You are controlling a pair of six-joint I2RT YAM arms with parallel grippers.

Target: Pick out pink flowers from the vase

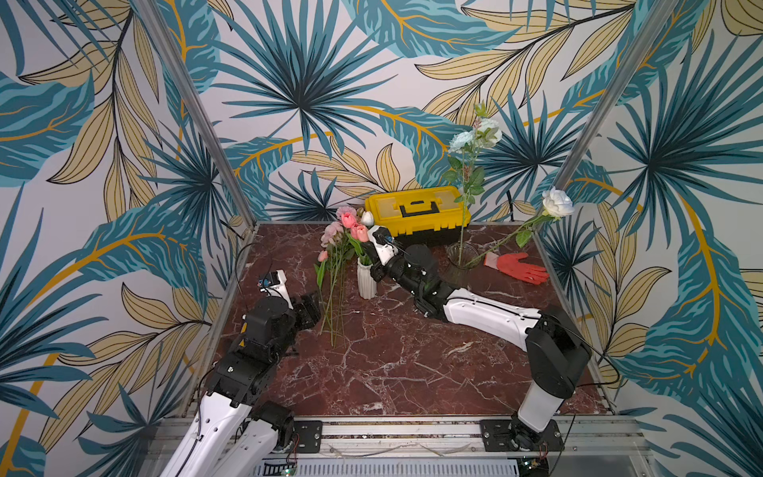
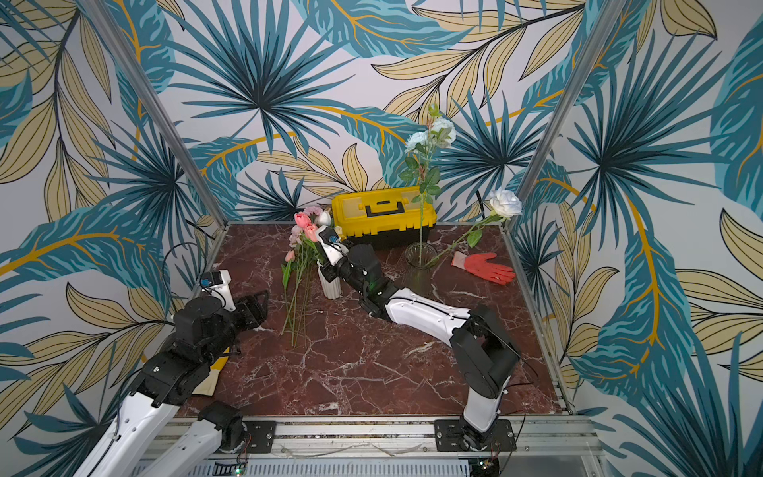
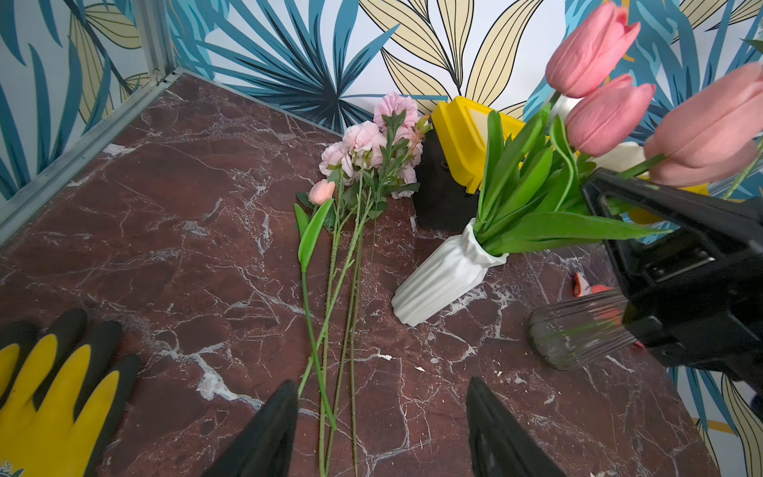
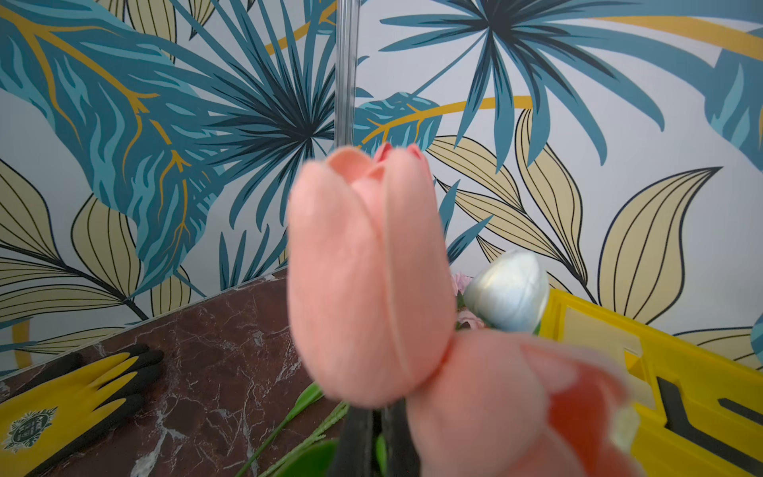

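Pink tulips (image 3: 592,49) with broad green leaves stand in the white ribbed vase (image 3: 441,278), beside a white bloom. My right gripper is at those tulips, its fingers (image 4: 354,445) shut together right under one pink tulip head (image 4: 369,278). Whether a stem is between them is hidden by the bloom. To the left of the vase lie long-stemmed light-pink flowers (image 3: 365,143) and a single pink tulip (image 3: 322,192). My left gripper is held near the stem ends, fingers apart, nothing between them.
A yellow toolbox (image 1: 417,210) stands behind the vase. The clear glass vase (image 1: 461,254) with pale roses and a red glove (image 1: 516,267) are at the right. A yellow-black glove (image 3: 47,389) lies at the left. The table's front middle is free.
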